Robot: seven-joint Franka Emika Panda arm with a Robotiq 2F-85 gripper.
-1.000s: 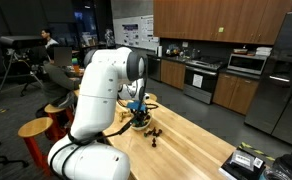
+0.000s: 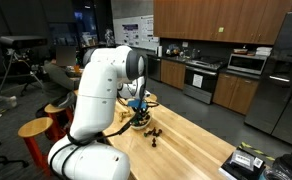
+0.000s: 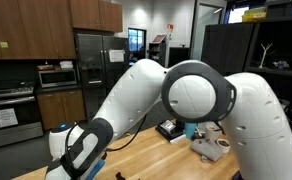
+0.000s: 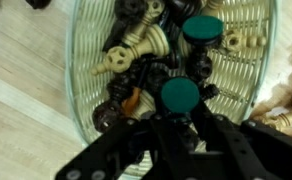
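In the wrist view, a pale woven basket [image 4: 84,75] holds a jumble of dark and light wooden chess pieces. My gripper is over the basket, shut on a chess piece [image 4: 179,95] whose round green base faces the camera. Most of this piece's body is hidden, so its kind and colour cannot be told. A dark piece with a green base [image 4: 202,28] lies farther up in the basket, and a light piece [image 4: 141,48] lies to its left. Exterior view 1 shows the gripper [image 2: 139,103] low over the table, too small for detail.
Several dark pieces [image 2: 153,133] stand loose on the wooden table [image 2: 191,150] right of the basket. Light pieces [image 4: 286,115] lie outside the basket's right side in the wrist view. A dark boxy object [image 2: 244,163] sits at the table's right. The table between it and the loose dark pieces is clear.
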